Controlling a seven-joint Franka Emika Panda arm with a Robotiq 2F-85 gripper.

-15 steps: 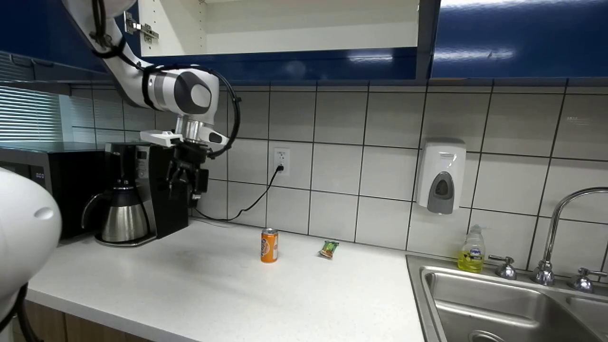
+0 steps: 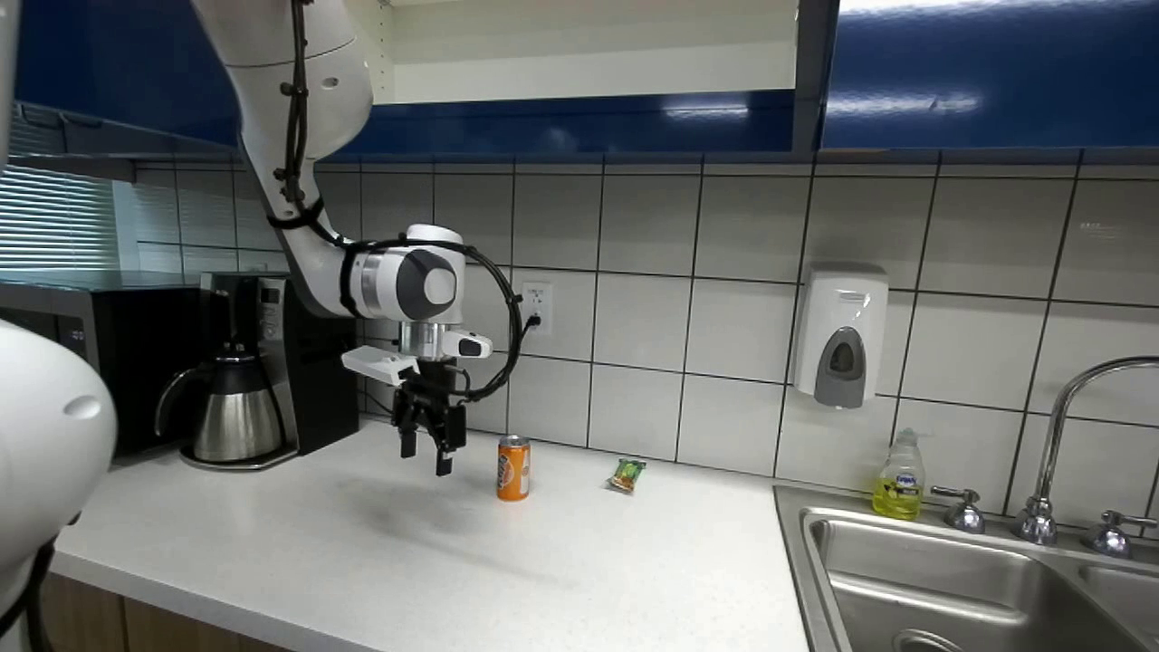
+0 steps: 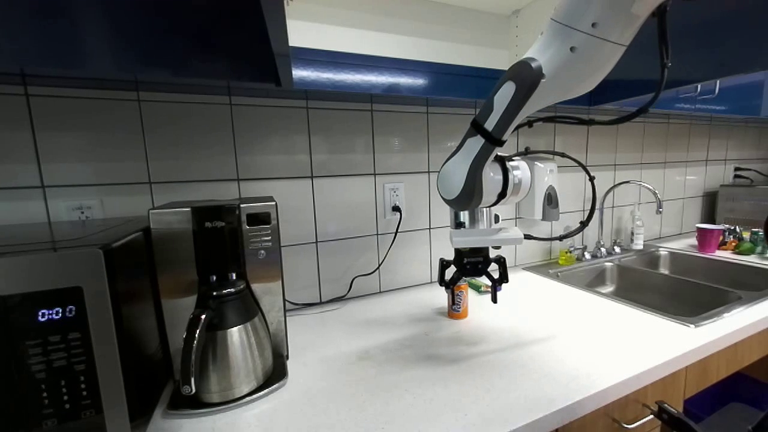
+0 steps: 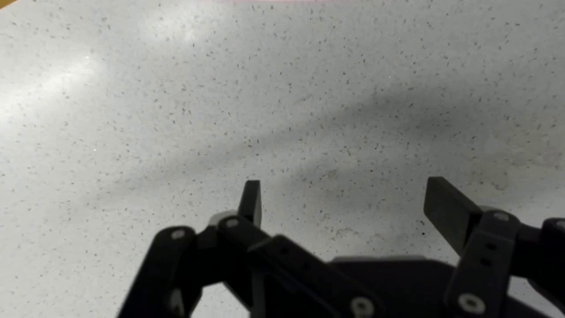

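Note:
An orange can (image 2: 513,468) stands upright on the white counter (image 2: 456,565). To its right lies a small green snack packet (image 2: 627,474), close to the tiled wall. My gripper (image 2: 425,455) hangs above the counter, left of the can in exterior view 1, pointing down. In exterior view 2 the gripper (image 3: 470,291) is in front of the can (image 3: 458,301) and covers part of its top; the packet (image 3: 479,285) shows just behind. Between the spread fingers in the wrist view there is only bare speckled counter, so the gripper is open and empty.
A coffee maker with a steel carafe (image 3: 234,353) and a microwave (image 3: 65,338) stand on the left. On the right are a steel sink (image 2: 934,587), a faucet (image 2: 1059,435) and a yellow soap bottle (image 2: 899,478). The counter's front stretch is clear.
My arm has come down and to the right in exterior view 1, bringing the gripper from beside the coffee maker to near the can. The can and packet have not moved.

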